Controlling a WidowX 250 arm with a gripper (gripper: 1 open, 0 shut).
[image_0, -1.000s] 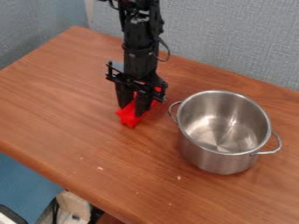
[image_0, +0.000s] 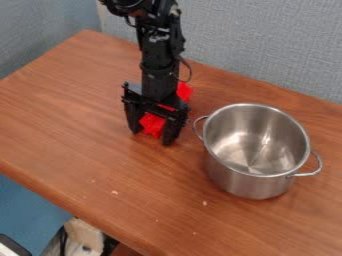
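My black gripper (image_0: 152, 118) reaches down from the top middle to a red object (image_0: 152, 125) on the wooden table, its fingers around the lower part of it. More red (image_0: 183, 92) shows just behind the gripper on the right. The arm hides much of the red, so I cannot tell if it is one thing or two, or if the fingers grip it.
A steel pot (image_0: 254, 150) with two side handles stands to the right of the gripper. The wooden table (image_0: 67, 120) is clear on the left and at the front. A grey wall closes off the back.
My gripper has moved slightly down and toward the viewer over the red object. More red now shows behind it on the right, and less below it.
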